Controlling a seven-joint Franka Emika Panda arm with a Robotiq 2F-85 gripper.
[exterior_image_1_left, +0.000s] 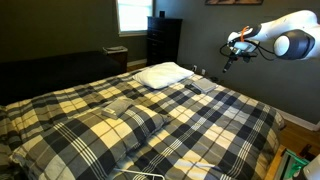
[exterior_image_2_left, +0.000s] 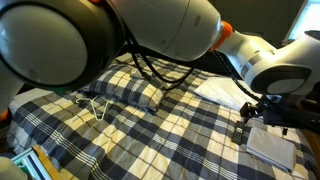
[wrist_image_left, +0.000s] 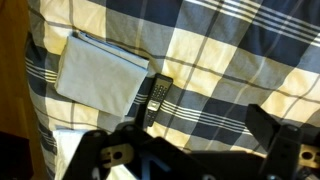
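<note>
In the wrist view my gripper is open, its two dark fingers set wide apart over the bed. A black remote control lies on the checked cover, close to the left finger, which hides its lower end. Left of the remote is a folded grey cloth. Exterior view 1 shows the gripper high at the far right, with the cloth on the bed below. From exterior view 2, the cloth and remote lie below the gripper at right.
The bed has a blue, black and white checked cover. A white pillow lies at its far side and a checked pillow nearer. A white wire-like item rests near the front edge. The cover's middle is clear.
</note>
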